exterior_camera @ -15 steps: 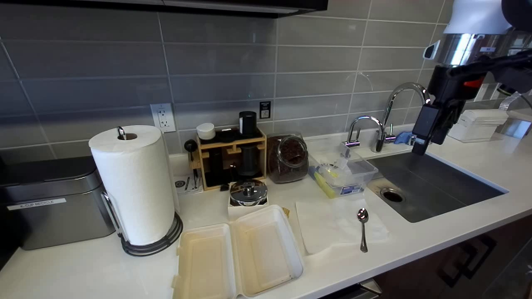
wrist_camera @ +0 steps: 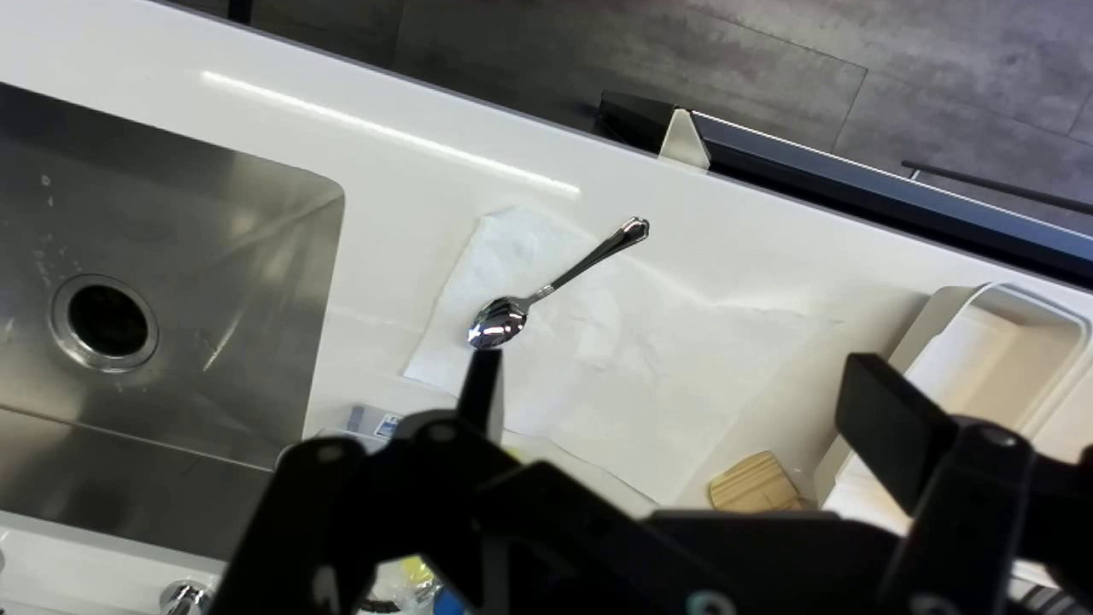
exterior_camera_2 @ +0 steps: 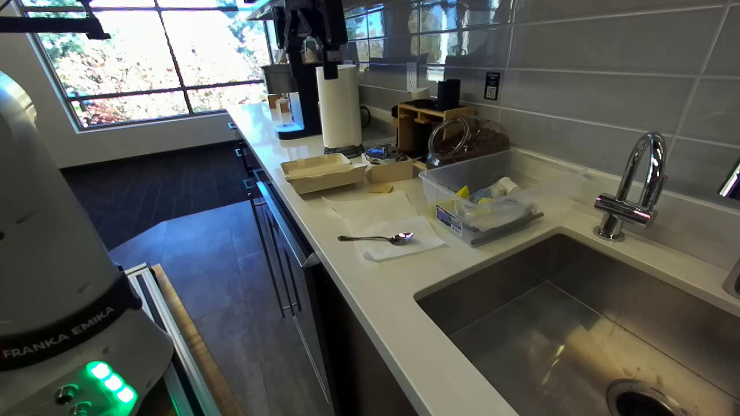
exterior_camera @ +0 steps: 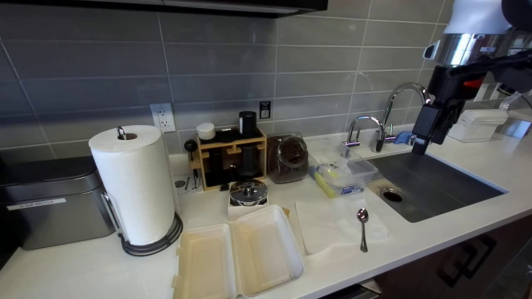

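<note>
My gripper is held high over the counter, its two black fingers spread wide apart with nothing between them. Below it in the wrist view, a silver spoon point(wrist_camera: 502, 319) lies on a white paper towel point(wrist_camera: 656, 359), its handle pointing toward the counter's front edge. From the side, the same spoon point(exterior_camera: 363, 216) rests at the towel's sink end, and its handle tip reaches past the paper. An empty, open takeout box point(exterior_camera: 267, 249) stands on the counter at the other side of the towel.
The sink point(exterior_camera: 434, 184) opens to the right of the towel. Behind the towel are a clear plastic bin point(exterior_camera: 366, 172) with several items and a jar point(exterior_camera: 287, 159). A paper towel roll point(exterior_camera: 134, 184) stands at the left. Bare counter runs along the front edge.
</note>
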